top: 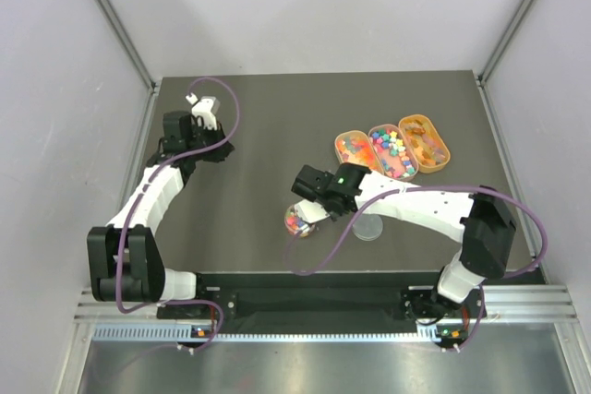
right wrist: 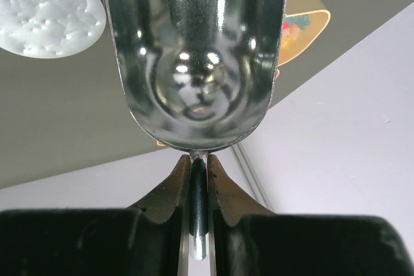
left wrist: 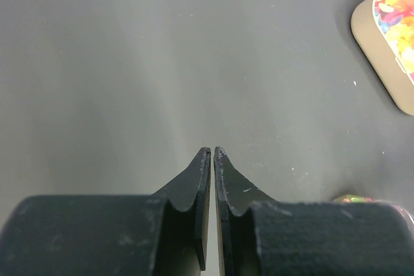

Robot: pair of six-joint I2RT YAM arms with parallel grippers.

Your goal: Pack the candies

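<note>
My right gripper is closed round the handle of a shiny metal scoop (right wrist: 200, 50), and no candy shows in its bowl. In the top view the white camera mount of my right gripper is over the right part of a round jar (top: 294, 230) with mixed candies inside. Part of the jar's opening is hidden by my right gripper's white mount. Three oblong boxes of candies, an orange-filled one (top: 352, 155), a multicoloured one (top: 397, 171) and a yellow-orange one (top: 434, 164), stand at the right. Far to the left, my left gripper is shut, with nothing visible between its fingers.
A round silvery lid (top: 367, 226) lies flat on the table, right of the jar and beside the right arm. The grey table (top: 268, 126) is bare between the left gripper and the boxes. White walls stand around the workspace.
</note>
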